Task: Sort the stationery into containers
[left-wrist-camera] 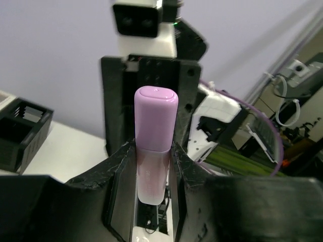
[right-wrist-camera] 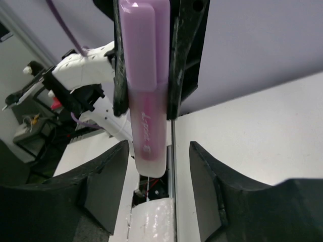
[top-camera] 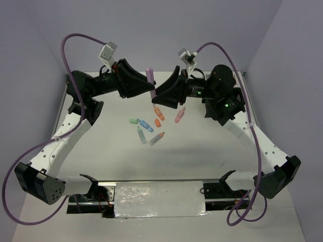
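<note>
A pink highlighter (top-camera: 150, 78) stands upright between the two grippers above the table (top-camera: 111, 151). My left gripper is shut on it, visible in the left wrist view. My right gripper is part open, its fingers either side of the highlighter's pale lower end, with space beside it in the right wrist view. On the table below lie an orange marker (top-camera: 159, 113), a pink one (top-camera: 179, 115), a blue one (top-camera: 145, 125), a green one (top-camera: 142, 135), a grey one (top-camera: 157, 138) and small green (top-camera: 133, 121) and orange pieces (top-camera: 157, 123).
A black container (left-wrist-camera: 25, 131) appears at the left of the left wrist view; in the top view the right arm largely hides that side's back. The left and front of the tabletop are clear.
</note>
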